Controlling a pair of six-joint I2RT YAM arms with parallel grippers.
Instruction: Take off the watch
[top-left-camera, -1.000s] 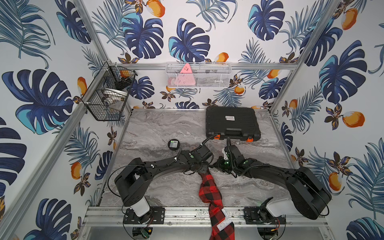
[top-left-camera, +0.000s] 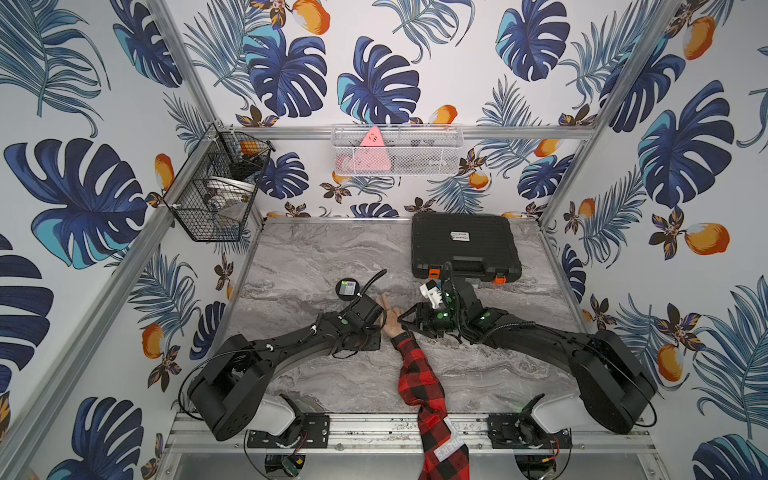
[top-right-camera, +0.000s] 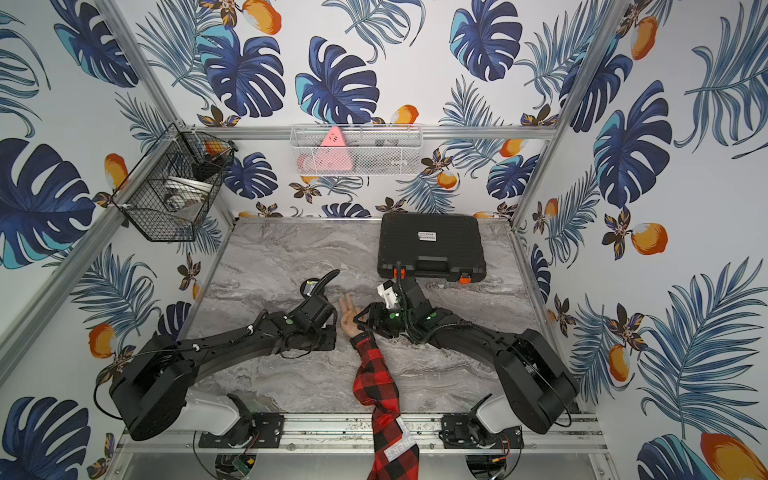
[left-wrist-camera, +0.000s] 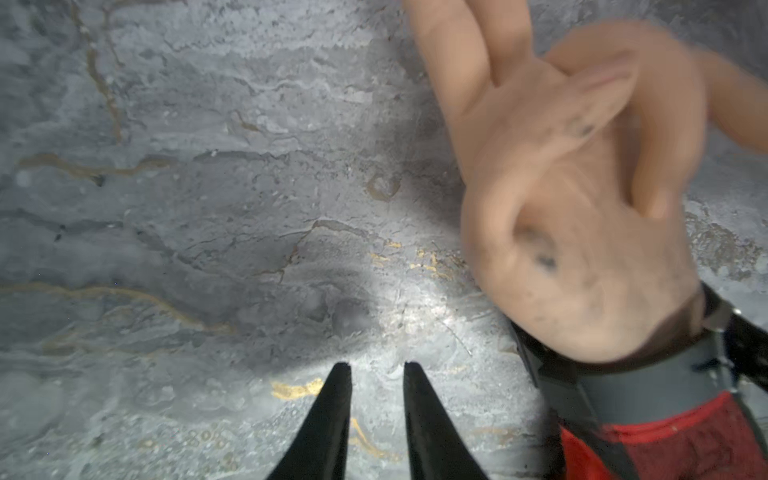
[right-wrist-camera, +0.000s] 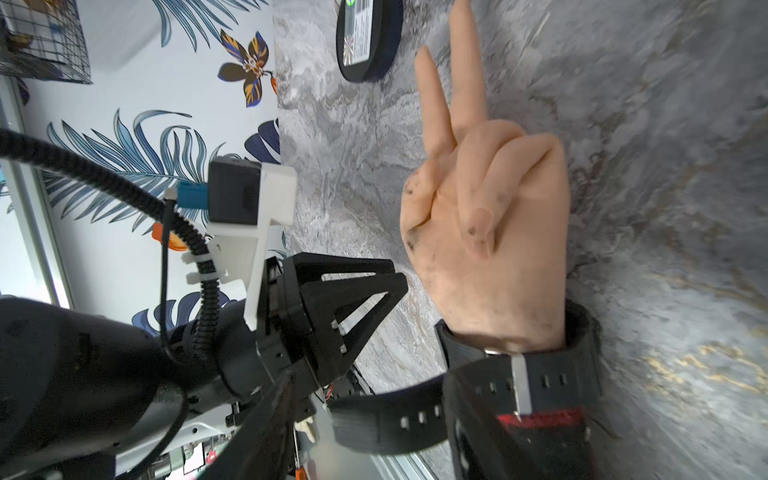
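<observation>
A mannequin hand (right-wrist-camera: 512, 272) in a red checked sleeve (top-left-camera: 420, 376) lies palm up, two fingers extended. A black watch strap (right-wrist-camera: 384, 420) circles its wrist, with a holed loose end sticking out sideways in the right wrist view. My left gripper is open and empty, beside the hand on its left. My right gripper is close over the wrist at the strap's loose end; its fingers are blurred, and whether they grip the strap I cannot tell.
A black case (top-left-camera: 465, 244) lies at the back right. A round black object (top-left-camera: 347, 289) lies behind the left arm. Wire baskets (top-left-camera: 220, 184) hang on the walls. The back left of the table is clear.
My left arm has drawn back to the left, uncovering the hand. My right gripper has shifted left toward the wrist.
</observation>
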